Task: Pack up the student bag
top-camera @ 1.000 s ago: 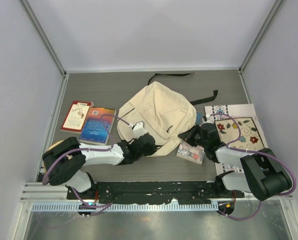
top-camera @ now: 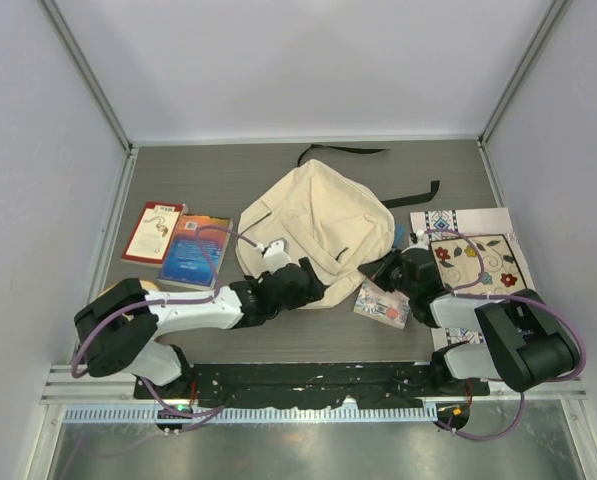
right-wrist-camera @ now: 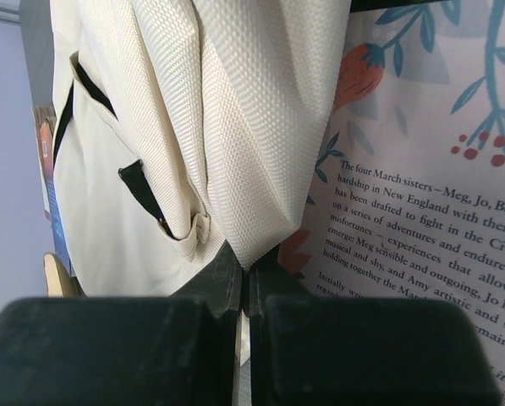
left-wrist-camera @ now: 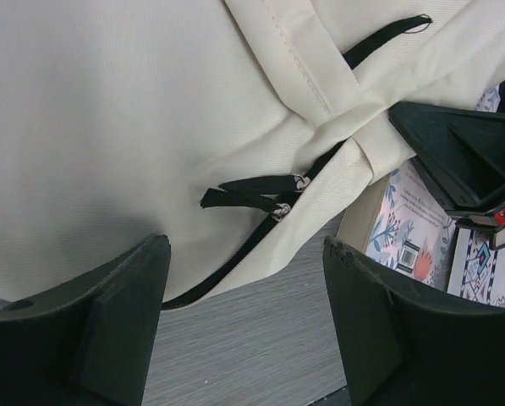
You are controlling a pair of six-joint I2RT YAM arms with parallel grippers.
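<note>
A cream canvas bag [top-camera: 303,205] lies flat in the middle, with black zipper tabs [left-wrist-camera: 239,200] on its near edge. My right gripper [top-camera: 371,274] is shut on that bag's near-right edge; in the right wrist view the fabric [right-wrist-camera: 256,194] runs into its fingers. My left gripper [top-camera: 309,283] stands open over the near edge of the bag, its fingers either side of the zipper tabs in the left wrist view. A book with printed flowers and text [top-camera: 381,308] lies partly under the bag's right edge.
A red-bordered book [top-camera: 153,232] and a blue book [top-camera: 191,262] lie at left, a tan object behind the left arm. A floral item [top-camera: 483,262] on patterned pieces lies at right. Black straps [top-camera: 410,201] stretch from the bag. The back of the table has a black strap and the bag's far end on it.
My left gripper shifted slightly and turned over the bag's near edge, ending a little higher. The right gripper and bag look almost unchanged.
</note>
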